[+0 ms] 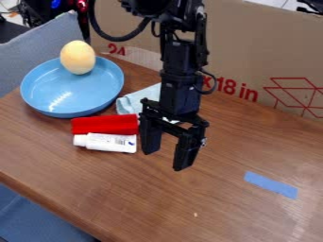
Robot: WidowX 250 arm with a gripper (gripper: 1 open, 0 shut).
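Note:
The black gripper (169,147) hangs low over the middle of the wooden table, open, with nothing visible between its fingers. Just left of it lie a red object (104,125) and a white tube (104,142). A light cloth (136,100) lies behind the gripper, partly hidden by the arm. At the back left is a blue plate (63,95), and a pale yellow egg-shaped object (78,59) appears at its back edge.
A cardboard box (259,66) walls off the back. A blue tape strip (270,184) is on the right side of the table (164,203). The front and right are largely clear. A grey fabric surface borders the left.

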